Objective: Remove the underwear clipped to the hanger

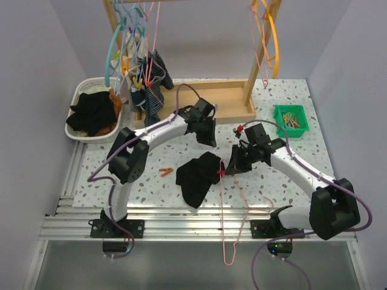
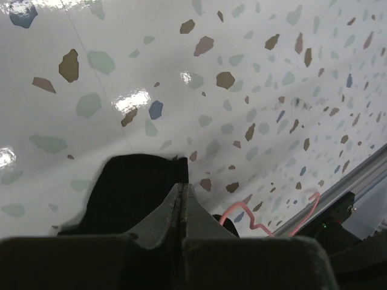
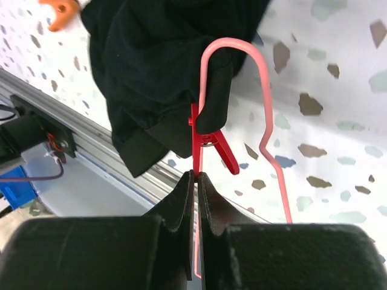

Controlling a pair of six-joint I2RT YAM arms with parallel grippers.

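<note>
The black underwear (image 1: 199, 178) lies rumpled on the speckled table (image 1: 145, 187). A pink hanger (image 1: 222, 211) crosses its right end and reaches past the table's front edge. In the right wrist view a red clip (image 3: 211, 140) sits against the cloth's edge and the hanger's bent end; whether it still bites the cloth is hard to tell. My right gripper is shut on one handle of this clip. Behind the cloth my left gripper (image 1: 210, 145) is shut, apart from it, with nothing showing between its fingertips.
An orange clip (image 1: 166, 171) lies left of the underwear. At back left stands a white basket (image 1: 74, 124) of clothes; a green box (image 1: 279, 124) of clips is at back right. The wooden rack (image 1: 236, 90) with hung hangers fills the back.
</note>
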